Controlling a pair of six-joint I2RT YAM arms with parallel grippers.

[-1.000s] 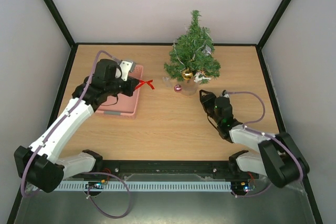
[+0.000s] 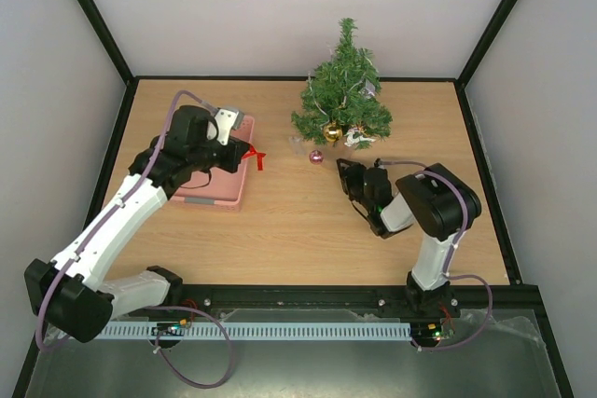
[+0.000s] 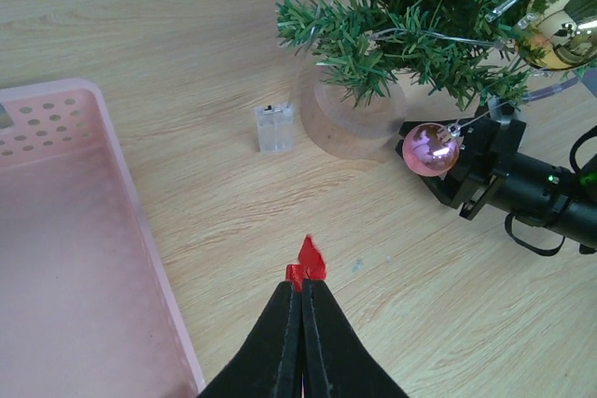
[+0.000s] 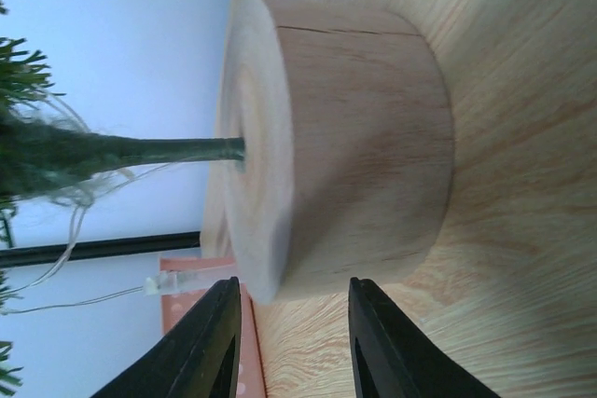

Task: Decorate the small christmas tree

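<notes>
The small green Christmas tree (image 2: 340, 98) stands on a round wooden base (image 4: 373, 137) at the back of the table. Gold (image 2: 332, 131) and pink (image 2: 316, 157) baubles hang low on it. My left gripper is shut on a thin red ribbon bow (image 3: 310, 258), whose ends stick out past the tips, left of the tree. Low beside the base, my right gripper has its fingers apart. The base's lower edge shows just beyond their tips, with nothing visible held between them; contact with the base cannot be judged.
A pink basket (image 3: 140, 212) lies under the left arm. A small clear battery box (image 3: 274, 128) sits on the table left of the base, wired to the tree's light string. The table's front middle (image 2: 280, 240) is bare.
My right arm has advanced leftward to the foot of the tree, its elbow swinging inward. The left gripper stays nearly in place, while the red bow has turned and droops more.
</notes>
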